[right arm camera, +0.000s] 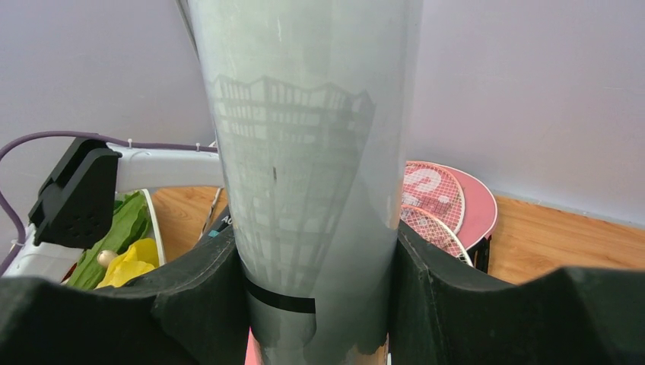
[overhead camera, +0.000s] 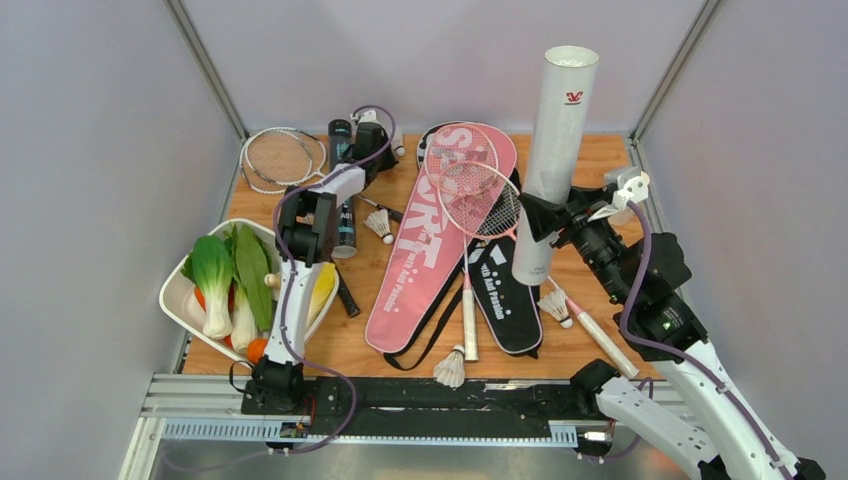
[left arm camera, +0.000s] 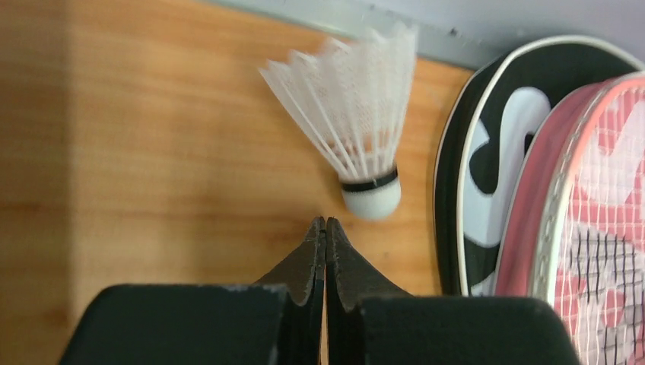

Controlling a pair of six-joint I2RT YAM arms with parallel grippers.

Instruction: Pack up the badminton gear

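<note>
My right gripper (overhead camera: pixel 548 214) is shut on a tall white shuttlecock tube (overhead camera: pixel 558 130), held up with its top leaning right. In the right wrist view the fingers (right arm camera: pixel 201 296) press the tube from both sides. At the back my left gripper is shut, nothing between its fingertips, just short of the cork of a white shuttlecock (left arm camera: pixel 357 122). A pink racket bag (overhead camera: pixel 425 260) overlaps a black one (overhead camera: pixel 505 300), with pink rackets (overhead camera: pixel 470 320) on top. Other shuttlecocks (overhead camera: pixel 380 225) lie around. A dark tube (overhead camera: pixel 345 230) is partly behind my left arm.
A white basket of vegetables (overhead camera: pixel 172 300) stands at the left front. Two white-framed rackets (overhead camera: pixel 283 160) lie at the back left. Clear bottles (overhead camera: pixel 630 185) are partly hidden behind my right gripper. A racket handle (overhead camera: pixel 605 342) lies at the right front.
</note>
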